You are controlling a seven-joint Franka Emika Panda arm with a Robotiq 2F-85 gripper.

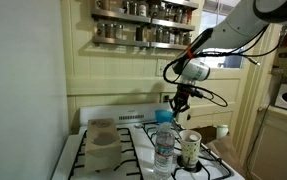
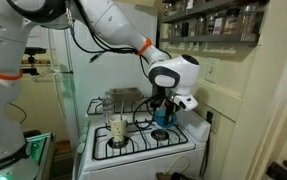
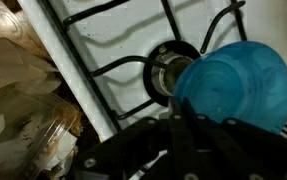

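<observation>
A blue cup (image 3: 251, 85) fills the right side of the wrist view, its open mouth facing the camera. My gripper is shut on its near rim, with the thin wall between the fingertips. The same cup (image 1: 164, 115) shows at the back of the stove in the first exterior view, just left of my gripper (image 1: 176, 113). In the second exterior view the cup (image 2: 163, 120) is partly hidden behind the gripper. A stove burner (image 3: 173, 65) lies beneath the cup, partly covered by it.
On the stove (image 2: 133, 160) stand a clear bottle (image 1: 164, 150), a pale patterned canister (image 1: 190, 148) and a beige box-like object (image 1: 103, 147). Black grates cover the top. Shelves of jars (image 1: 138, 43) hang on the wall above.
</observation>
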